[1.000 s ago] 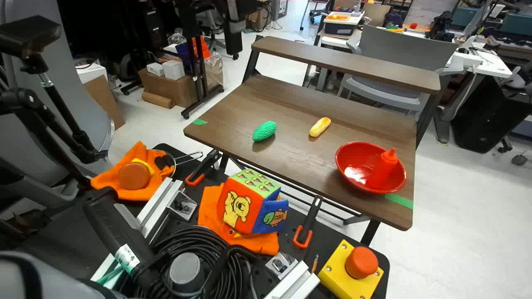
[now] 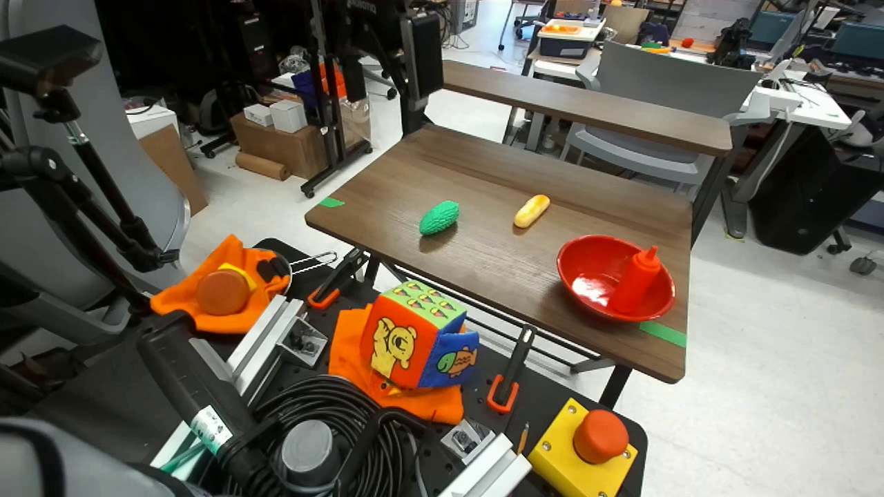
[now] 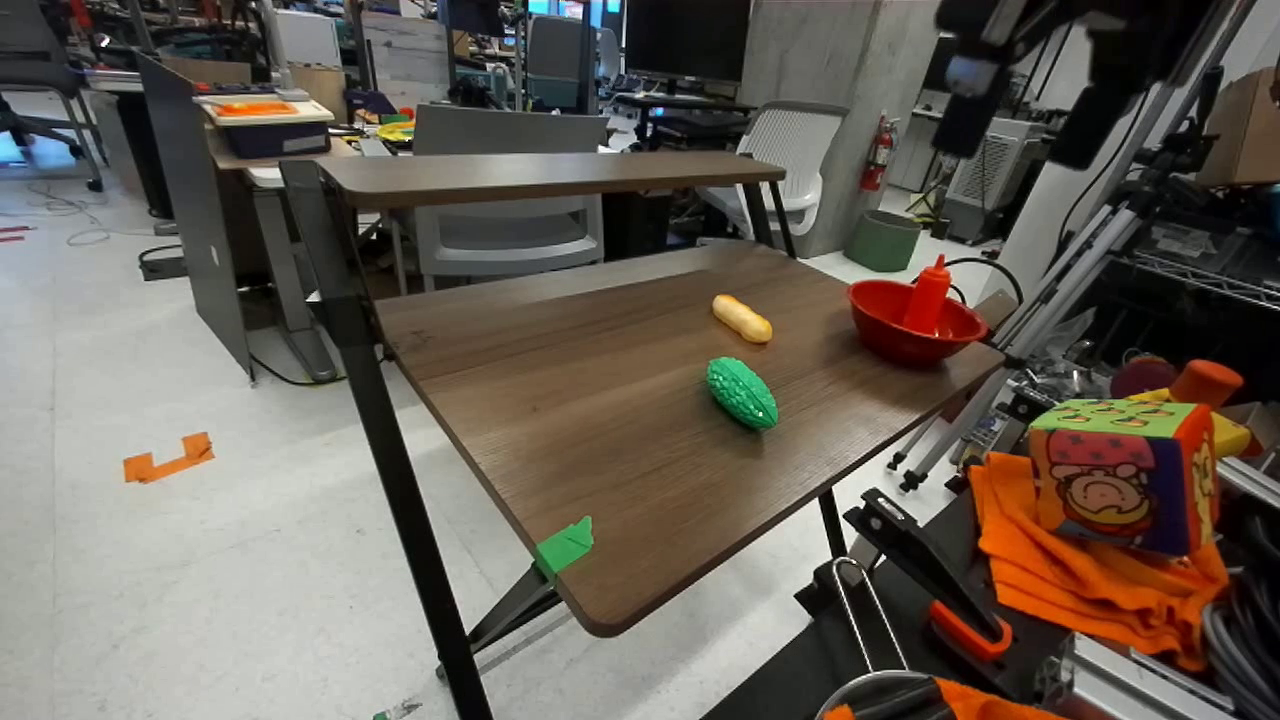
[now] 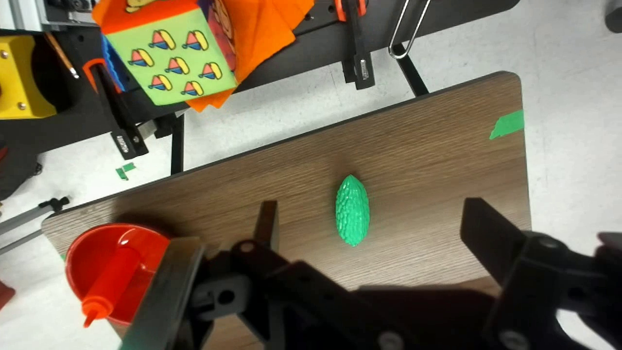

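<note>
My gripper hangs high over the table with its fingers wide open and nothing held. In the wrist view a green bumpy vegetable (image 4: 352,211) appears between the two fingers, but it lies well below them on the wooden tabletop (image 2: 464,166). A yellow, elongated toy (image 2: 531,211) rests farther back on the table; the wrist view does not show it. Inside the red bowl (image 2: 580,257) at one end of the table, a red squeeze bottle (image 2: 636,281) leans against the side.
A raised shelf (image 2: 580,103) runs along the table's back edge. Along the front stands a black cart with a soft picture cube (image 2: 414,335), clamps, coiled cable and a yellow box with a red button (image 2: 584,447). Much of the tabletop is bare.
The gripper has shifted rightward and come more into sight at the top of exterior view 1. The objects on the table lie where they were.
</note>
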